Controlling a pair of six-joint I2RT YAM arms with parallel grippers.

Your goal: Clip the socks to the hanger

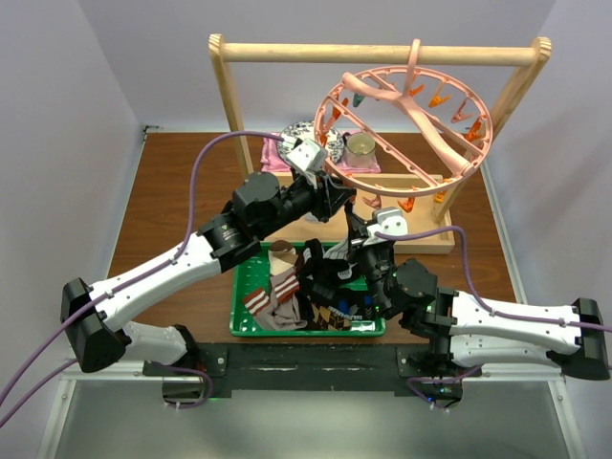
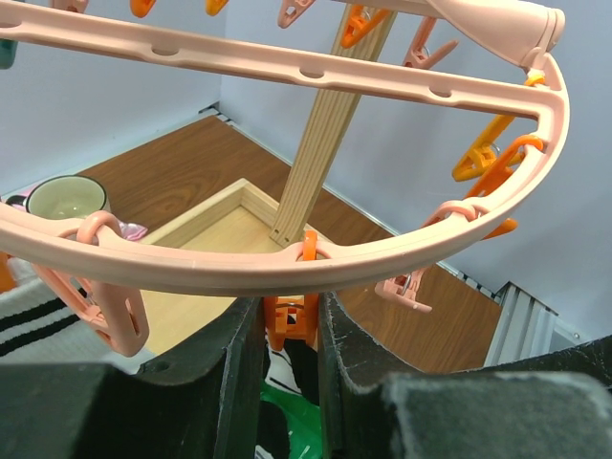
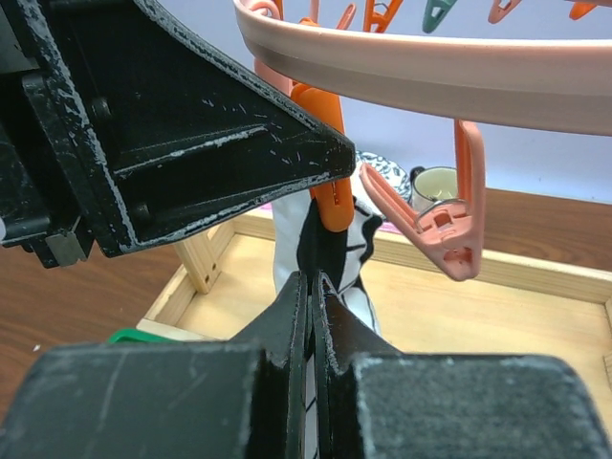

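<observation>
The pink round hanger (image 1: 445, 158) hangs from the wooden rack. My left gripper is shut on an orange clip (image 2: 296, 316) at the hanger's lower rim. Just below that clip, my right gripper is shut on a black-and-white sock (image 3: 325, 249), whose top reaches up to the orange clip; whether it sits inside the clip's jaws cannot be told. More socks (image 1: 282, 301) lie in the green tray (image 1: 251, 282).
The wooden rack (image 1: 363, 52) stands over a wooden box (image 3: 507, 325). A cup (image 1: 360, 145) and a patterned dish (image 1: 296, 143) sit behind it. Other clips hang round the hanger.
</observation>
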